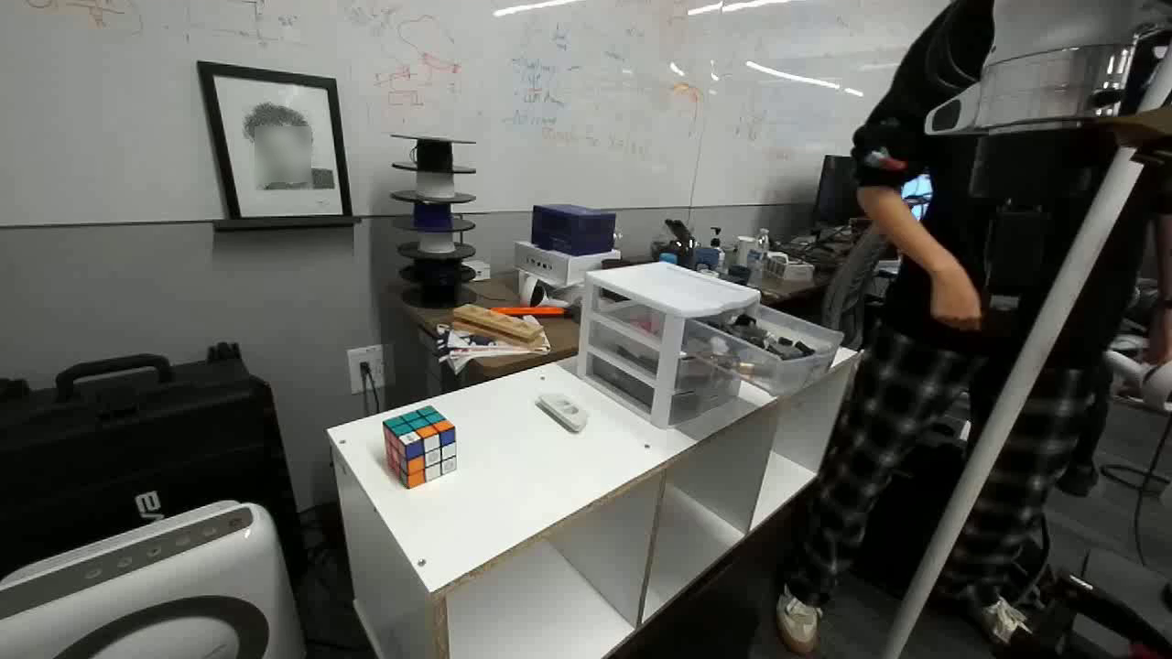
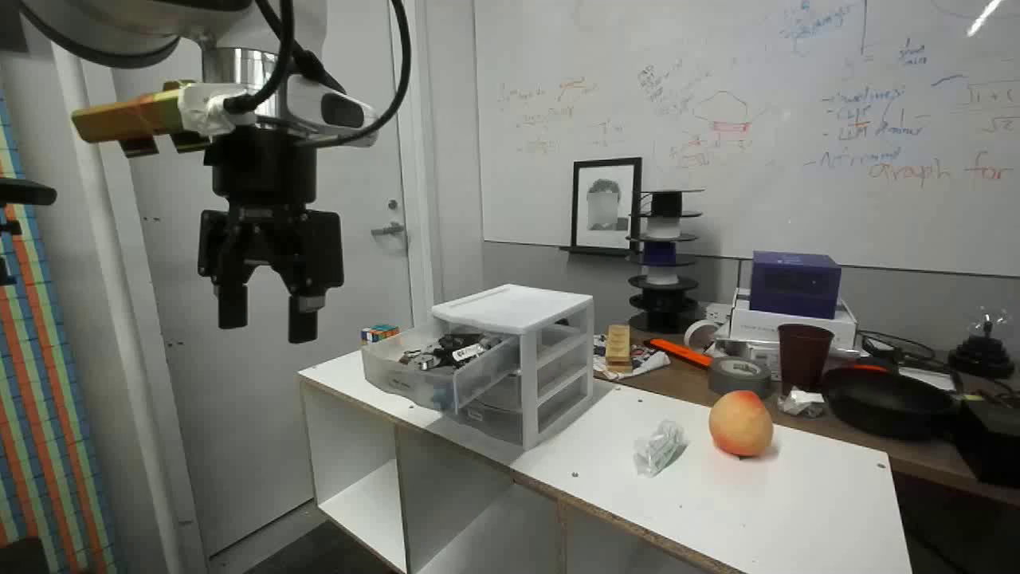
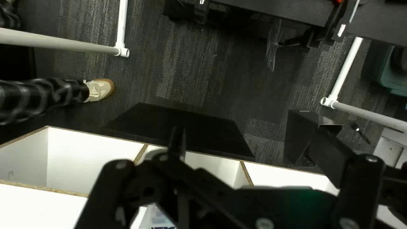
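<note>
My gripper [image 2: 268, 314] hangs empty in the air at the upper left of exterior view 2, its two fingers apart and pointing down. In the wrist view its dark fingers [image 3: 177, 143] are blurred and close to the lens. Well away on the white shelf [image 1: 494, 483] is a Rubik's cube [image 1: 419, 447]. Between it and a white drawer unit [image 2: 511, 306] lies a small white device [image 1: 562, 411]. The unit's clear top drawer [image 2: 406, 368] is pulled out and full of dark items. A peach [image 2: 741, 424] and a crumpled clear packet [image 2: 660, 448] rest on the shelf's other side.
A cluttered desk [image 2: 688, 383] stands behind the shelf, with a dark cup [image 2: 803, 354], a pan [image 2: 889, 402] and a purple box [image 2: 795, 284]. A person [image 1: 967, 253] stands by a white pole [image 1: 1022, 384]. Bare shelf top surrounds the cube.
</note>
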